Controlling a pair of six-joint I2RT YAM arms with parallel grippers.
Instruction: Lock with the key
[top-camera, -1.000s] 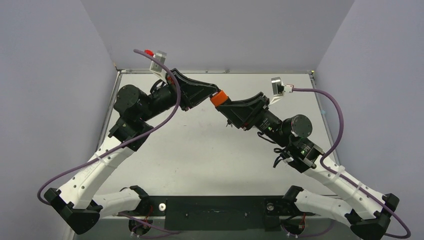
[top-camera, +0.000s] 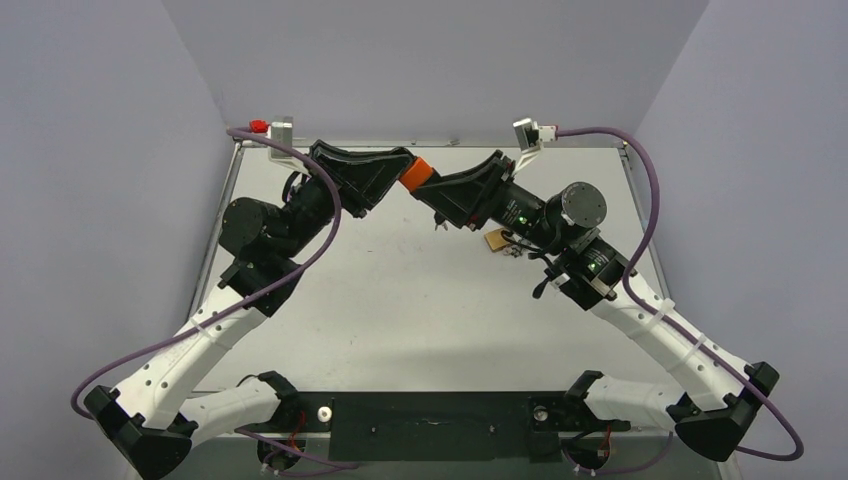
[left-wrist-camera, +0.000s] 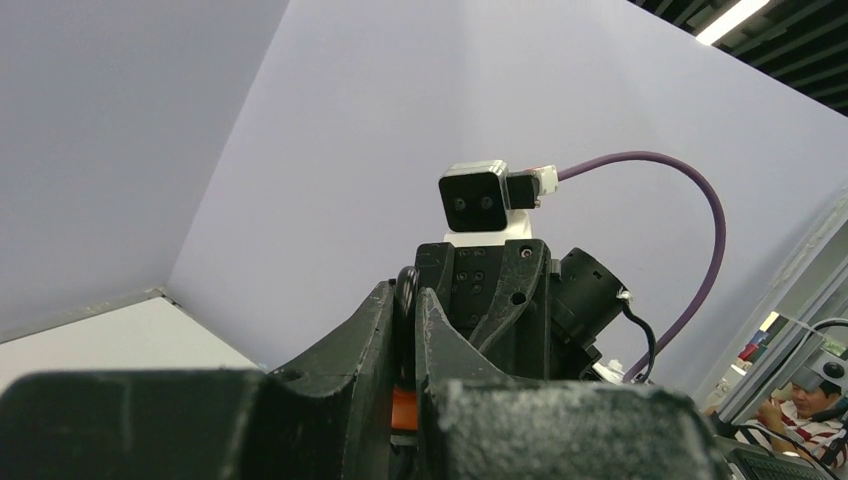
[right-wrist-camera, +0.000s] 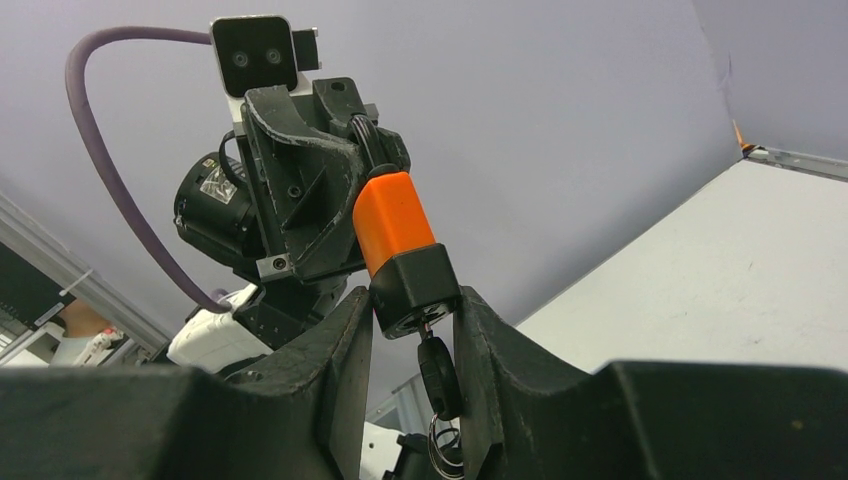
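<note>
An orange padlock (top-camera: 416, 174) with a black base is held up between my two grippers. Its black shackle (left-wrist-camera: 405, 300) lies between the fingers of my left gripper (top-camera: 408, 157), which is shut on it. In the right wrist view the padlock's base tilts toward my right gripper, and a black-headed key (right-wrist-camera: 440, 376) has its blade in the keyhole at the bottom. My right gripper is shut on the padlock's black base, with a metal ring (right-wrist-camera: 438, 450) hanging below from the key's head. How far the blade is in, I cannot tell.
A small brass-coloured object (top-camera: 497, 240) with metal bits beside it lies on the white table (top-camera: 400, 320), partly behind the right arm. The rest of the tabletop is mostly clear, with grey walls (top-camera: 740, 250) on both sides and at the back.
Both grippers and the padlock between them have shifted left and toward the back wall. The brass-coloured object has come into view beside the right arm. Both grippers remain at the padlock.
</note>
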